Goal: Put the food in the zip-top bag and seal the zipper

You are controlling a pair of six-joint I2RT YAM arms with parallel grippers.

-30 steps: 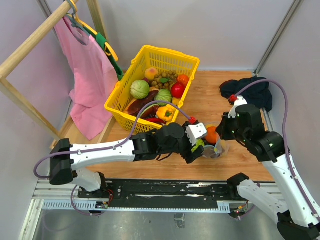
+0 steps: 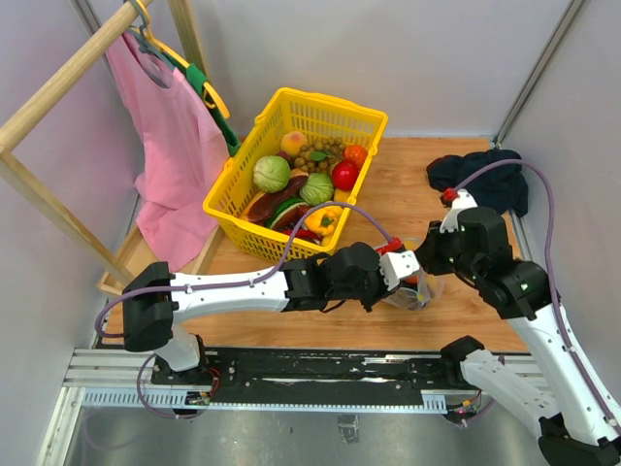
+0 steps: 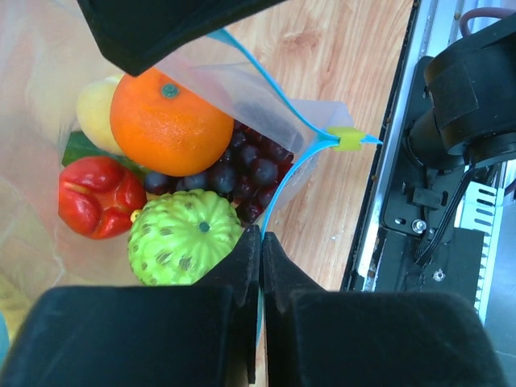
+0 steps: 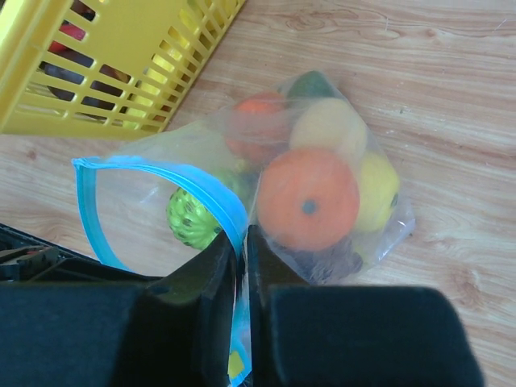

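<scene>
A clear zip top bag (image 4: 387, 222) with a blue zip rim lies on the table, its mouth gaping. Through its film show an orange (image 3: 169, 121), dark grapes (image 3: 258, 173), a red pepper-like piece (image 3: 101, 197), a bumpy green fruit (image 3: 185, 238) and a pale one. My left gripper is shut on the blue rim, which runs between its fingertips. On another stretch of rim, the fingers of my right gripper stand close together with the blue edge between them; whether they grip it is unclear. A yellow slider (image 3: 347, 139) sits at one rim corner.
The yellow basket (image 2: 374, 121) of produce stands behind the left arm. A pink garment (image 2: 170, 155) hangs from a wooden rack at left. Dark cloth (image 2: 480, 180) lies at the back right. Bare table shows between basket and cloth.
My left gripper has moved right and slightly forward over the bag's mouth, covering more of the fruit. The right arm has shifted only slightly.
</scene>
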